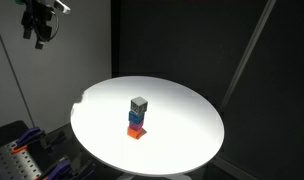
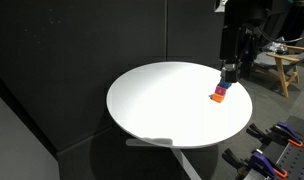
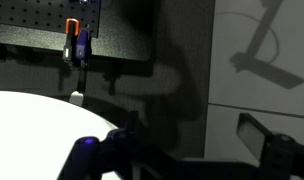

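On the round white table (image 1: 187, 118) stands a stack of several small blocks: a grey block (image 1: 139, 104) on top, a blue block (image 1: 136, 116), a pink-purple block (image 1: 136, 126) and an orange block (image 1: 133, 134) lowest. My gripper (image 1: 39, 40) is high at the upper left, well away from the stack. In exterior view 2 the arm overlaps the top of the stack, leaving the orange block (image 2: 217, 97) visible. The wrist view has the gripper's (image 3: 188, 124) fingers wide apart over dark floor, nothing between them; no block shows there.
Most of the tabletop around the stack is bare. A dark perforated base plate (image 3: 117, 42) with tools (image 3: 82, 45) on its edge lies beside the table. A wooden chair (image 2: 283, 68) stands at the far right. Dark walls (image 2: 72, 60) close off the back.
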